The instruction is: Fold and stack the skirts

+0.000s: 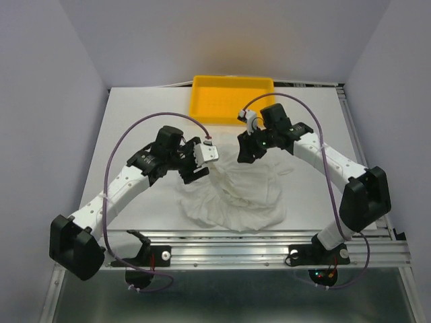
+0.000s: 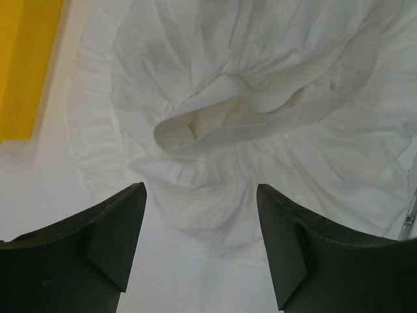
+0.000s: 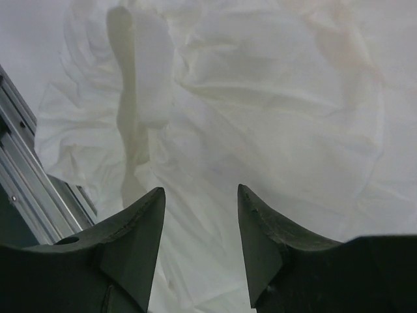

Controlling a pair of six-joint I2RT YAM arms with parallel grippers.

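Observation:
A crumpled white skirt (image 1: pixel 236 202) lies spread over the middle and front of the table. My left gripper (image 1: pixel 194 162) hangs over its left part, fingers apart, with its waistband (image 2: pixel 247 130) showing in loose folds below in the left wrist view. My right gripper (image 1: pixel 247 149) is over the upper right part of the cloth, fingers apart, nothing between them; in the right wrist view the cloth (image 3: pixel 273 130) fills most of the frame beneath it.
A yellow bin (image 1: pixel 231 94) stands at the back middle. The white table (image 1: pixel 128 108) is bare at the left and far right. A metal rail (image 1: pixel 222 245) runs along the front edge.

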